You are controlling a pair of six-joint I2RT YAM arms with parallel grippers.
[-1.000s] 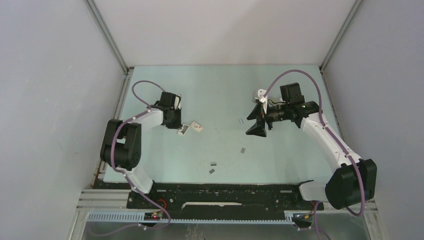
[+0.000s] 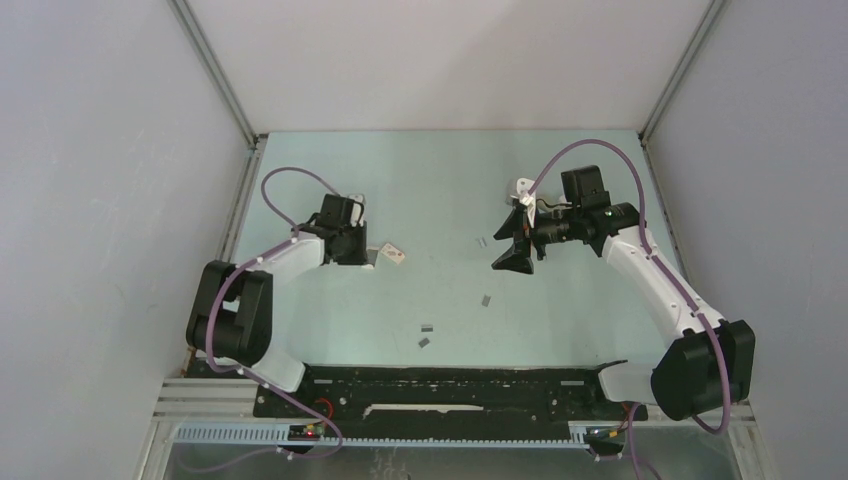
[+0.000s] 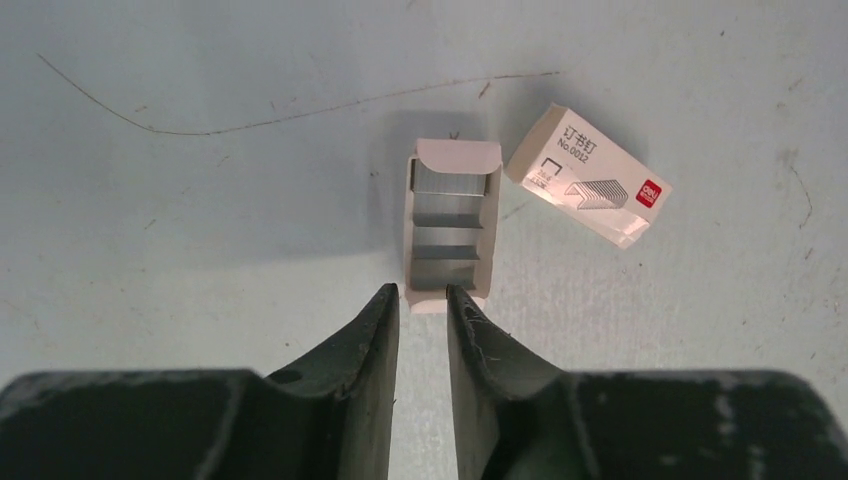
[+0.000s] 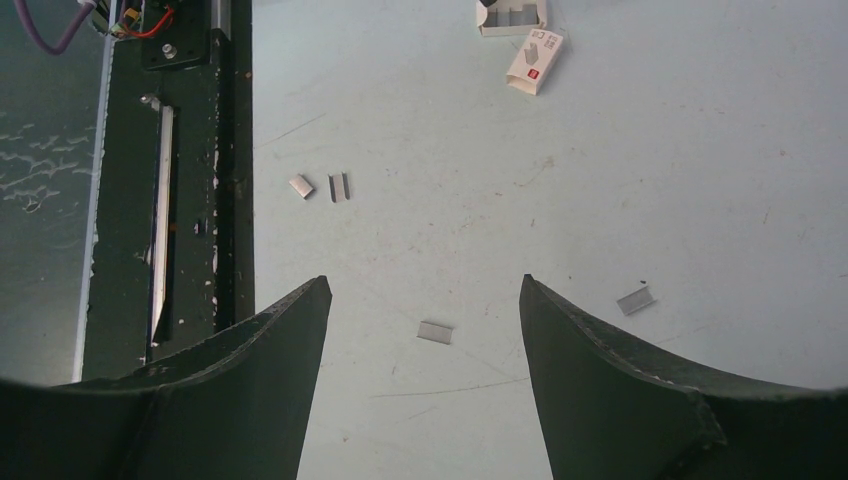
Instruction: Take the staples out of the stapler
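Observation:
An open white box (image 3: pixel 447 155) with several staple strips in it lies just beyond the fingertips of my left gripper, which is open with a narrow gap. A printed staple box (image 3: pixel 590 177) lies to its right in the left wrist view. My right gripper is open wide over bare table and a small staple strip (image 4: pixel 434 332); in the top view it hangs at the right of the table. I cannot make out the stapler clearly.
More loose staple pieces (image 2: pixel 486 300) lie scattered over the middle and front of the table (image 2: pixel 430 180). A partly hidden pale object (image 2: pixel 515 188) is at the back right behind the right gripper. The back middle is clear.
My left arm has shifted slightly toward the front of the table. The open box beside it has turned a little compared with a second ago. The right arm is unchanged.

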